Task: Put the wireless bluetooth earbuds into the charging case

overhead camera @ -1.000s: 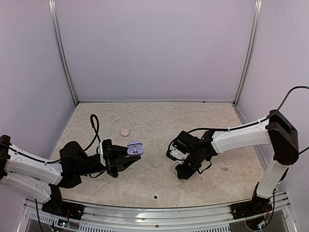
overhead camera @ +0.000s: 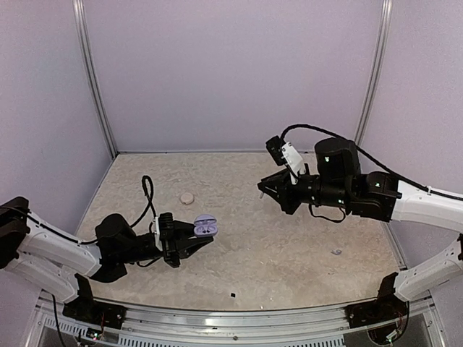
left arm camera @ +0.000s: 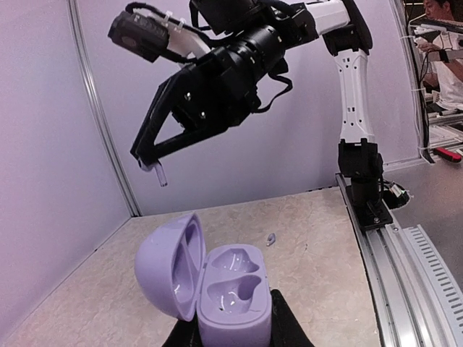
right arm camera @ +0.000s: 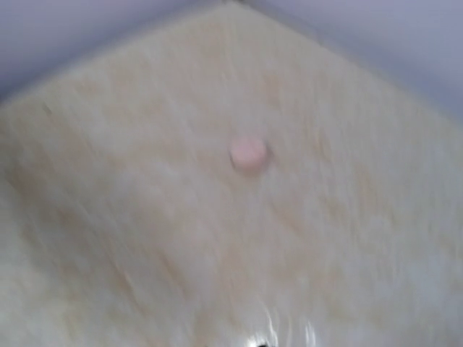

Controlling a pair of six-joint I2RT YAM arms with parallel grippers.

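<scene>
My left gripper (overhead camera: 195, 244) is shut on the open lilac charging case (left arm camera: 233, 303), whose lid stands up and whose two earbud slots look empty in the left wrist view. My right gripper (overhead camera: 265, 186) is raised over the right half of the table, with a small pale piece (left arm camera: 159, 172), apparently an earbud, at its tip. It is too small to tell how firmly the fingers close on it.
A pink round object (right arm camera: 248, 152) lies on the table (overhead camera: 304, 275) left of centre at the back. A small grey piece (overhead camera: 336, 251) lies at the right, and small bits near the front. Walls enclose the back and sides.
My right gripper has risen from low near the table's front to higher and farther back, carrying the small piece. My left gripper has shifted very slightly with the case.
</scene>
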